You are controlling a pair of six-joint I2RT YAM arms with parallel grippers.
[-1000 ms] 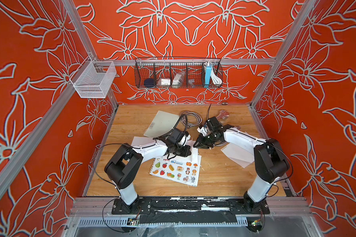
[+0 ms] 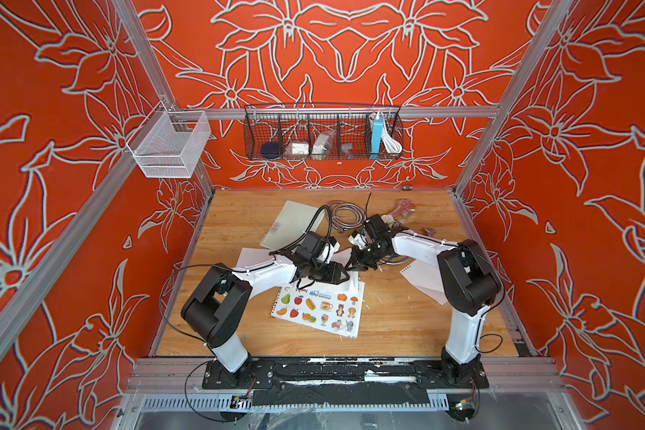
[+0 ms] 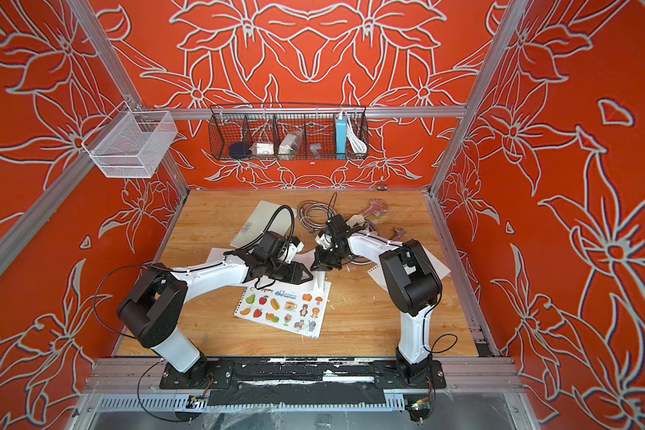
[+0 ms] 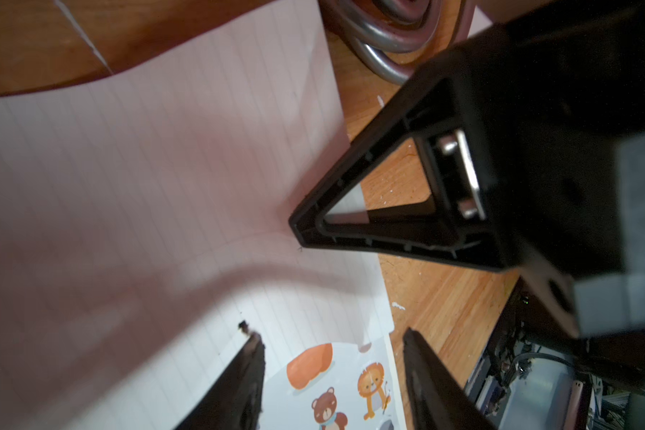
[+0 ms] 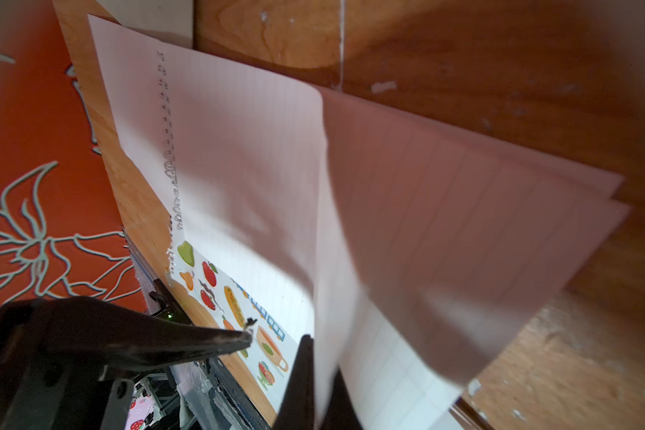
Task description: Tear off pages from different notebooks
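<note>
The spiral notebook (image 2: 315, 311) with fruit and animal stickers lies at front centre, a lined page (image 4: 143, 215) over its upper part. In the right wrist view the page (image 5: 437, 236) has a raised fold running down to my right gripper (image 3: 322, 259), which is shut with the paper edge at its fingertips. My left gripper (image 2: 333, 268) is just left of it over the page; its opening is hard to judge. In the left wrist view, black fingers of the other gripper reach over the page's right edge.
A closed notebook (image 2: 290, 222) lies behind, coiled hoses (image 2: 347, 215) beside it. Loose sheets (image 2: 426, 283) lie at right. Wire baskets (image 2: 322, 136) hang on the back wall. Bare table shows at the front right.
My right gripper has moved left, closer to the left gripper and onto the page. My left arm has shifted slightly toward the lower left.
</note>
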